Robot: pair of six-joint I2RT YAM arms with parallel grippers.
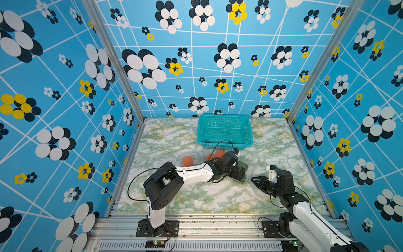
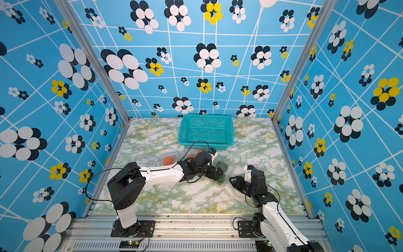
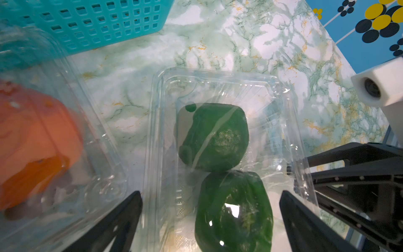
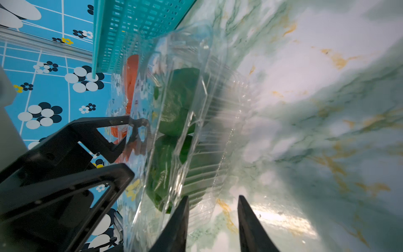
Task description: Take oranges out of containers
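One orange (image 1: 187,160) lies in the clear container on the left. Two more oranges sit in the middle clear container, which the left arm partly covers; one orange (image 3: 37,138) shows large there in the left wrist view. A third clear container (image 3: 155,126) holds green peppers (image 3: 214,136). My left gripper is open over that container, a finger towards each side, gripping nothing. Beside the container's right side is my right gripper, partly open with nothing visible between its fingertips. In the left wrist view its dark fingers (image 3: 348,161) stand at the container's right wall.
An empty teal basket (image 1: 224,130) stands behind the containers, close to the middle one. The marble table (image 1: 277,147) is bare to the right and in front. The clear walls of the containers stand close together.
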